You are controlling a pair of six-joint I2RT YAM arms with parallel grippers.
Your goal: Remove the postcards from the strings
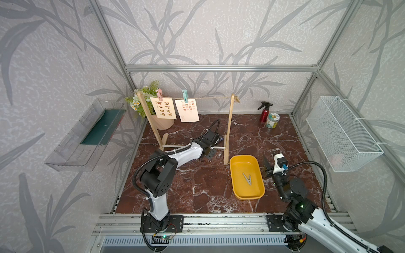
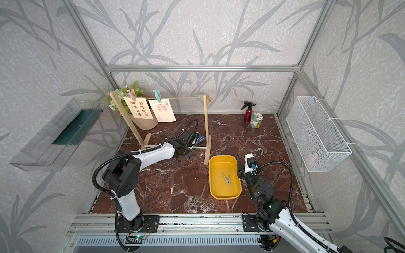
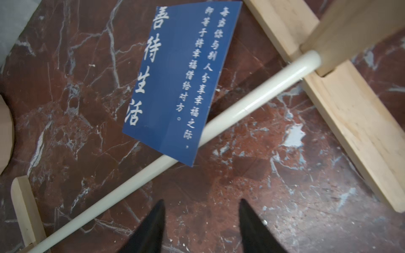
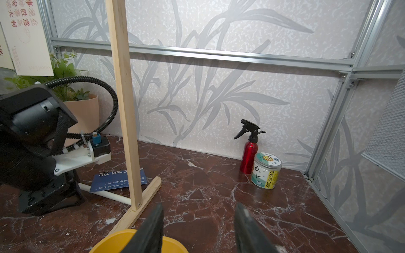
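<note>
Two cream postcards [image 1: 162, 108] hang from the string of the wooden rack, held by a pink clip [image 1: 159, 93] and a teal clip [image 1: 184, 95]. Below them a blue postcard [image 3: 177, 80] lies over the rack's white rod [image 3: 257, 99]. My left gripper is low over that rod, open, with the blue card just beyond its blurred fingertips. My right gripper stands open at the right, beside the yellow tray [image 1: 234, 185], with nothing between its fingers.
A grey clip [image 1: 247, 178] lies in the tray. A planter [image 2: 143, 122] stands at the back left, a red spray bottle [image 1: 264, 114] and a can [image 1: 273, 121] at the back right. A wire basket hangs on the right side wall, a clear plastic tray on the left.
</note>
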